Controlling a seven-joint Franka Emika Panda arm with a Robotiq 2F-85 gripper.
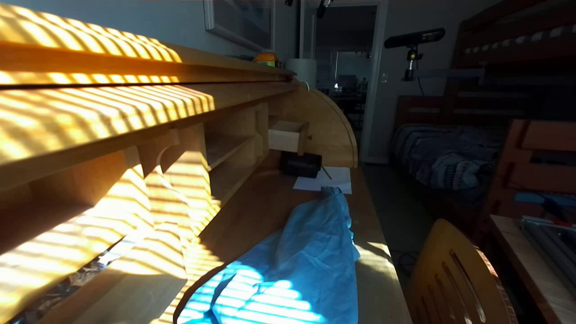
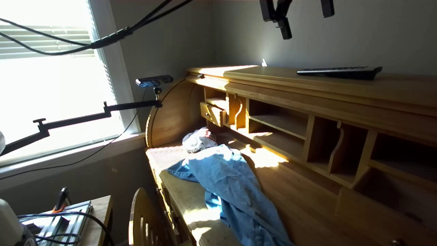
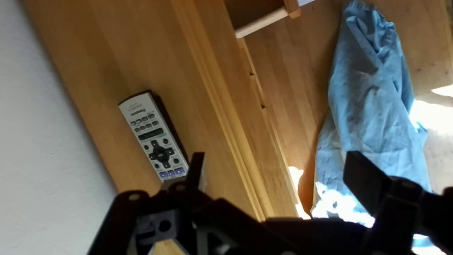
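Note:
My gripper stands open in the wrist view, with nothing between its wide-spread fingers. Beyond the left finger (image 3: 195, 170), a silver Panasonic remote (image 3: 144, 123) lies on the desk's top ledge (image 3: 114, 46); that finger overlaps the ledge near its lower end. A crumpled blue cloth garment (image 3: 373, 110) spreads over the desktop below, partly behind the right finger. In exterior view 2 the gripper (image 2: 307, 21) hangs above the ledge at the top edge, apart from the long dark-sided object (image 2: 340, 73), apparently the remote.
Cubbyholes line the desk's back, with a small drawer (image 2: 213, 114) pulled out at one end and a larger open drawer (image 2: 368, 213) at the other. A black box (image 1: 301, 164) and white paper (image 1: 340, 181) rest beyond the garment. A chair (image 1: 459, 275) stands in front.

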